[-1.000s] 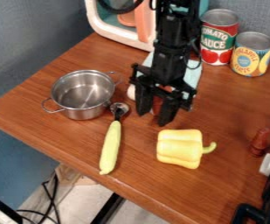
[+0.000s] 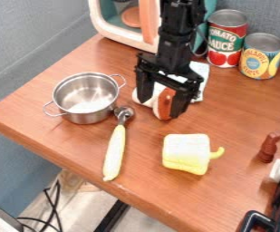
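My black gripper [image 2: 167,86] is in the upper middle, just over an orange-red, rounded object [image 2: 167,104] with a pale part, partly hidden by it. Whether the fingers are open or shut on that object is unclear. Behind it lies a white board or cloth [image 2: 194,92]. A steel pot [image 2: 79,97] stands to the left. A corn cob [image 2: 113,154] with a metal-ended tool beside its top lies below the pot. A yellow pepper [image 2: 186,154] lies at front right.
A tomato sauce can [image 2: 226,41] and a yellow can [image 2: 261,58] stand at back right, beside a toy appliance [image 2: 115,27]. Small bottles [image 2: 266,149] and dark items are at the right edge. The table's front edge is bare.
My gripper has risen and turned slightly, uncovering more of the orange-red object beneath it. The other things have stayed in place.
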